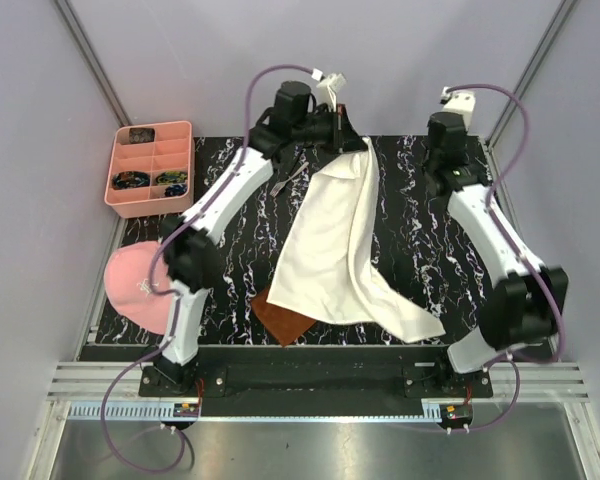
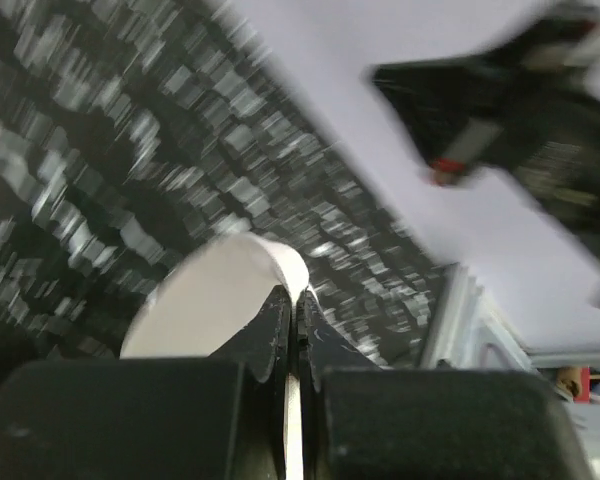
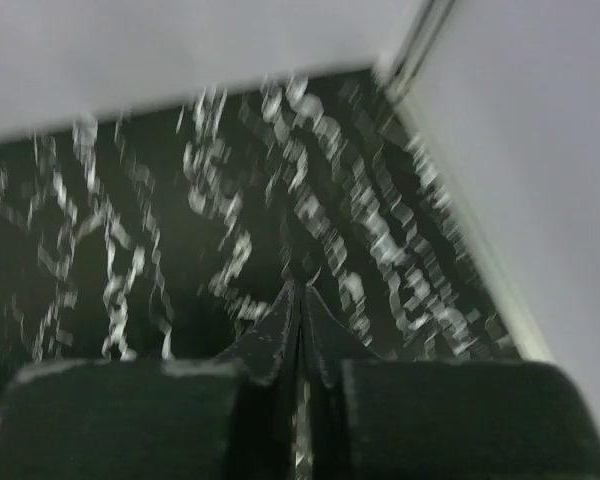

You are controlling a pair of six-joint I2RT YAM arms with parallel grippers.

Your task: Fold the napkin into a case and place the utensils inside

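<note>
The white napkin (image 1: pixel 320 250) lies spread in long folds over the dark marble table, its near end fanning toward the front edge. At its top corner my left gripper (image 1: pixel 352 142) is shut on the cloth; in the left wrist view the fingertips (image 2: pixel 315 340) pinch a thin white edge. My right gripper (image 1: pixel 452 140) stands at the back right, apart from the napkin; in the right wrist view it is shut with nothing showing between its fingers. A utensil (image 1: pixel 290 178) lies left of the napkin's top.
A brown cloth (image 1: pixel 280 325) lies partly under the napkin's front-left. A pink compartment tray (image 1: pixel 150 207) with dark items is at the back left, a pink pad (image 1: pixel 130 290) at the front left. The table's right side is clear.
</note>
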